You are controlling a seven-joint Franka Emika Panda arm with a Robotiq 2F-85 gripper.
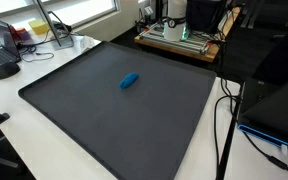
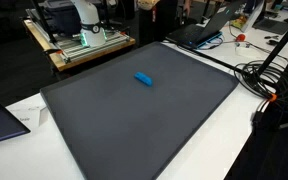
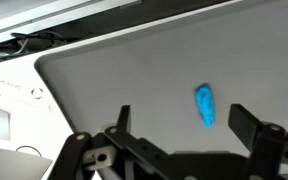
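Note:
A small elongated blue object (image 1: 129, 80) lies alone on the dark grey mat (image 1: 104, 125). It also shows on the mat in the second exterior view, as a short blue piece (image 2: 143, 78) toward the far side. In the wrist view my gripper stands open above the mat, its fingers wide apart with nothing held between them. The blue object (image 3: 205, 106) appears in that view between the fingers, nearer the right one, well below them. Neither exterior view shows the gripper.
Most of the mat is bare. A laptop (image 1: 6, 40) and a dark mouse (image 1: 7, 70) sit on the white table beyond the mat. Cables (image 2: 259, 75) run along the table beside the mat. A wooden-edged surface (image 2: 89, 50) with items on it stands past the mat's far corner.

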